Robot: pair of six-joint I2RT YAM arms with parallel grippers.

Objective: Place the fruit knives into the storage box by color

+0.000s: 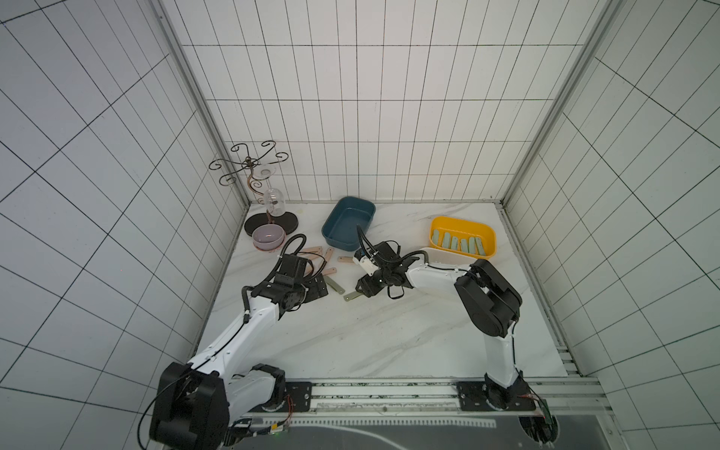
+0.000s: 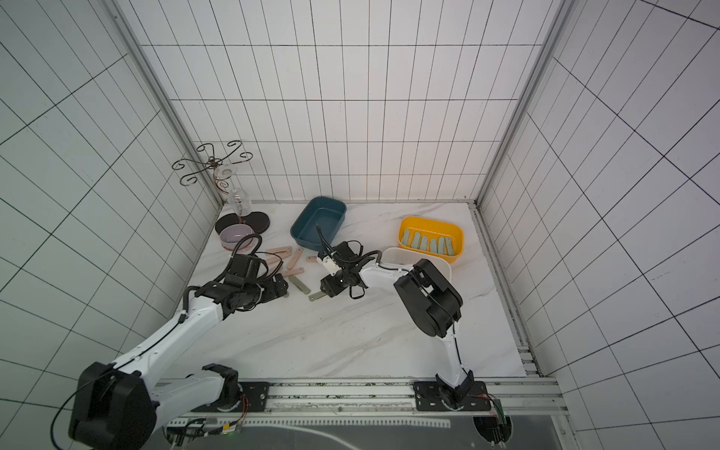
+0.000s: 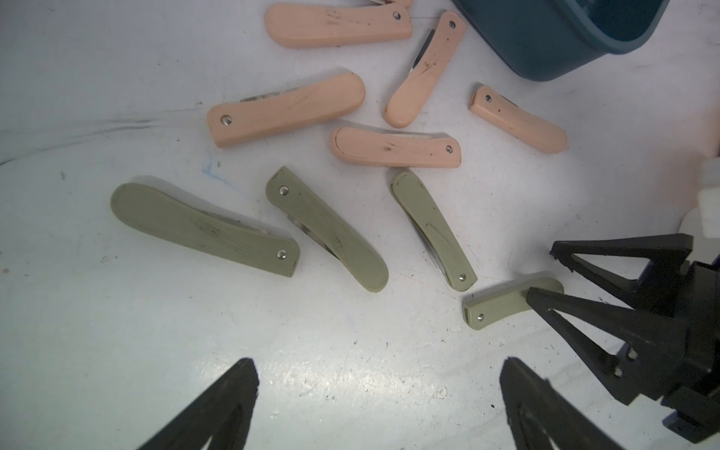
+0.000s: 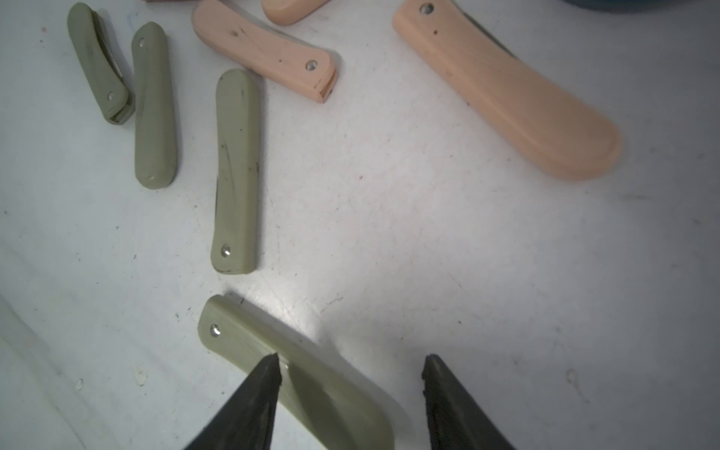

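Note:
Several olive-green fruit knives (image 3: pixel 327 228) and several pink ones (image 3: pixel 396 147) lie folded on the white table. Low over the rightmost green knife (image 4: pixel 255 345) is my right gripper, open; in its wrist view one fingertip overlaps that knife and the gap holds nothing gripped. My left gripper is open above bare table, in front of the green knives, holding nothing. A blue box (image 1: pixel 349 222) at the back looks empty. The yellow box (image 1: pixel 486 252) at the right holds several pale blue-green knives (image 1: pixel 462 244). Behind my right arm, a white box (image 2: pixel 390 256) is partly hidden.
At the back left stand a dark metal rack (image 1: pixel 249 163) with clear glassware (image 1: pixel 274 201) and a purple bowl (image 1: pixel 268 237). The front middle of the table is clear. Both grippers are close together around the knives.

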